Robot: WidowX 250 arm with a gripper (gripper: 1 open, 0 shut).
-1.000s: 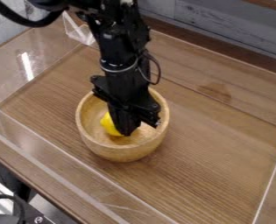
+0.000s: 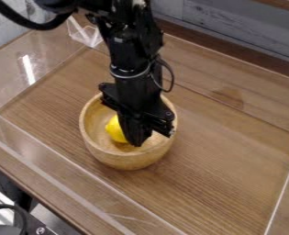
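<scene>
A round wooden bowl (image 2: 125,158) sits on the wooden table, with a yellow object (image 2: 115,130) inside it. My black gripper (image 2: 139,136) reaches down into the bowl beside the yellow object, partly covering it. Its fingertips are dark and close together; whether anything is between them is hard to see.
Bare wooden tabletop (image 2: 227,165) is clear to the right and behind. A clear plastic item (image 2: 85,32) stands at the back left corner. The table's front edge and dark cables are at the lower left.
My gripper has shifted very slightly within the bowl; the bowl stays in place.
</scene>
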